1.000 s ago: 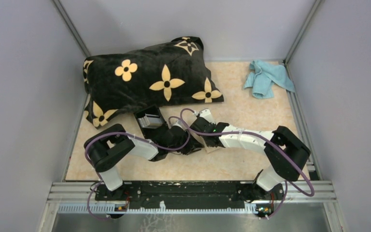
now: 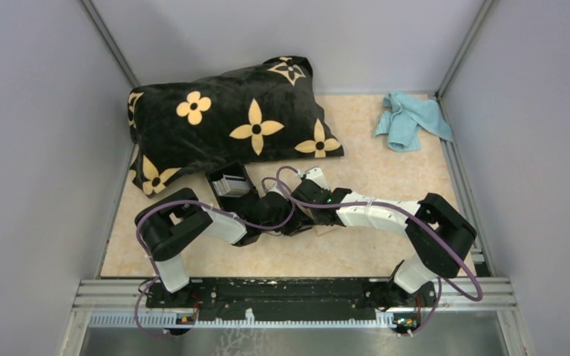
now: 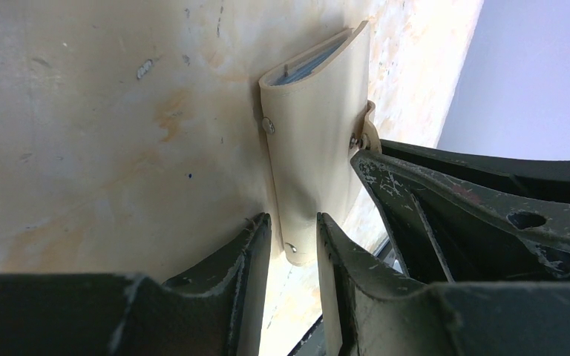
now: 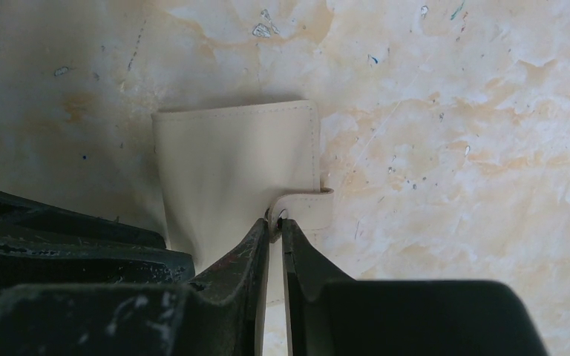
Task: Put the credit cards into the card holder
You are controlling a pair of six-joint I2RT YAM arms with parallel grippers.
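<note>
The beige card holder (image 3: 308,141) lies on the table, folded over, a bluish edge (image 3: 310,65) showing inside its fold. My right gripper is shut on the tip of its small snap strap (image 4: 304,211), which is raised a little. In the left wrist view, the left gripper has its fingers apart, one on each side of the holder's near lower end; whether they touch it is unclear. From above, both arms hide most of the holder. Several cards (image 2: 231,185) stand in a black box (image 2: 246,176) at left.
A black pillow with yellow flowers (image 2: 256,127) lies behind the box. At the back right is a light blue cloth (image 2: 408,122). Bare table (image 2: 364,167) is free between the cloth and my right arm.
My left arm has shifted slightly to the right, closing in on the holder. The right arm, box and pillow look the same.
</note>
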